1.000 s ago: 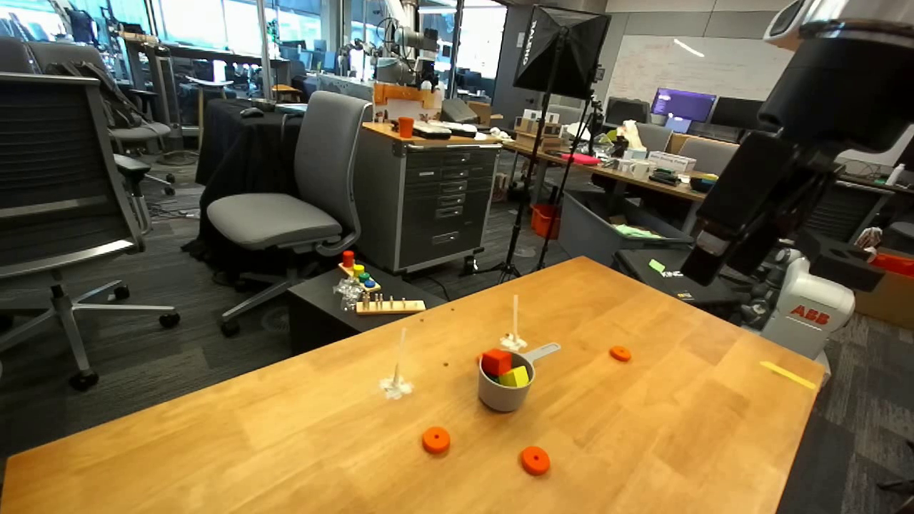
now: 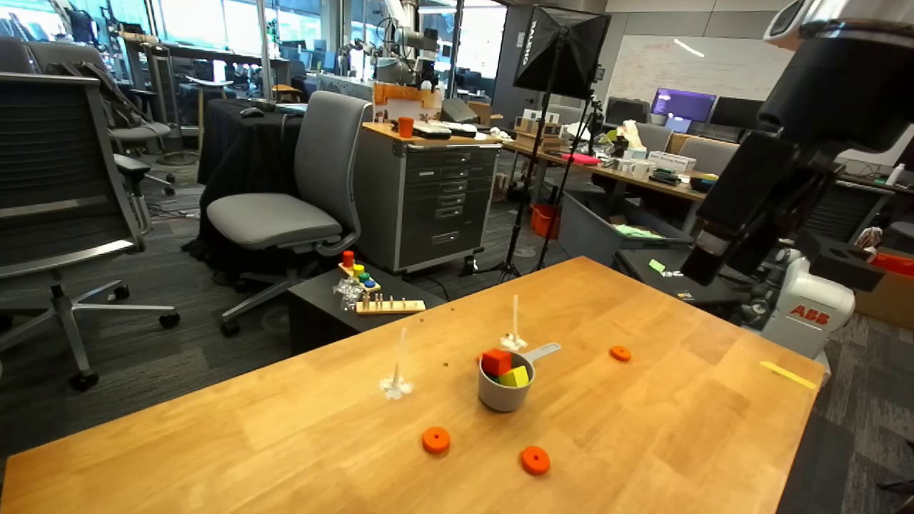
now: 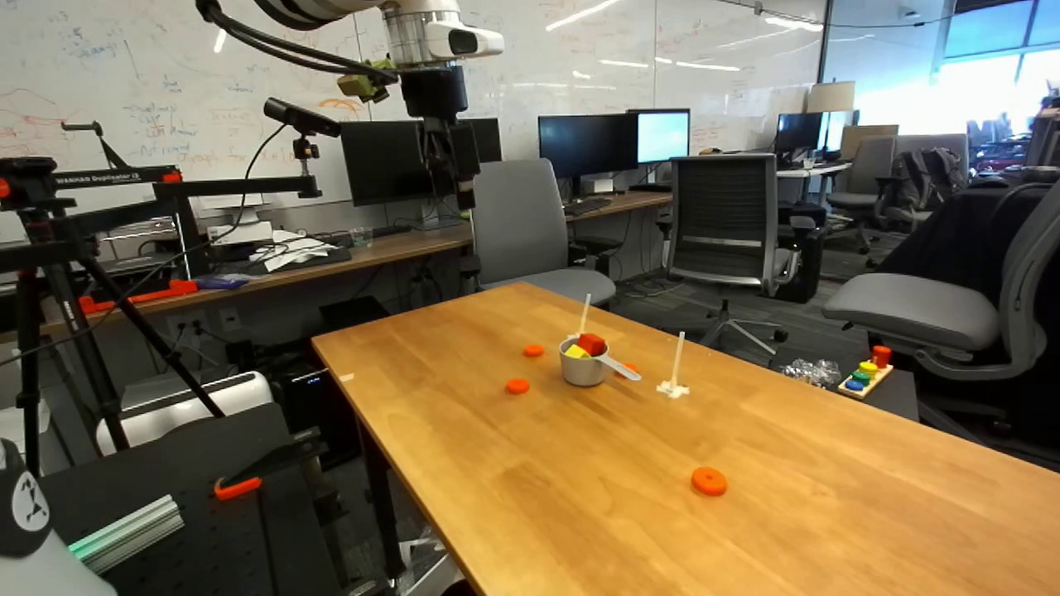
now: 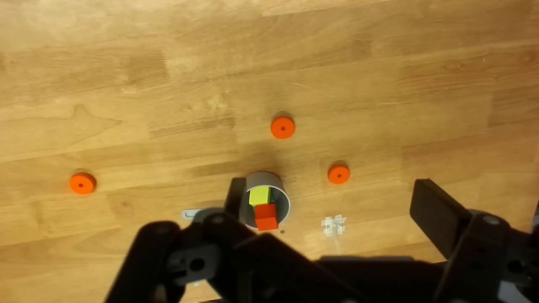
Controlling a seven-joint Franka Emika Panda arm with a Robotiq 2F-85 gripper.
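A grey measuring cup (image 2: 503,397) stands upright on the wooden table, its handle (image 3: 622,369) sticking out sideways. Inside it are a red block (image 4: 266,217), a yellow block (image 4: 260,196) and something dark green, mostly covered. Orange discs with centre holes lie flat around it: one disc (image 2: 436,440), a second disc (image 2: 535,460) and a third disc (image 2: 620,353). A bit of orange (image 3: 627,372) also shows behind the cup's handle. Two thin pale pegs rise from the table, one peg (image 2: 398,368) apart from the cup, another peg (image 2: 515,318) behind it. High above the table, my gripper is open and empty.
A black stand (image 2: 325,317) beside the table carries a coloured peg toy (image 2: 360,274) and a wooden peg strip (image 2: 390,305). Yellow tape (image 2: 786,374) marks the table near the robot base. Wide stretches of tabletop are bare.
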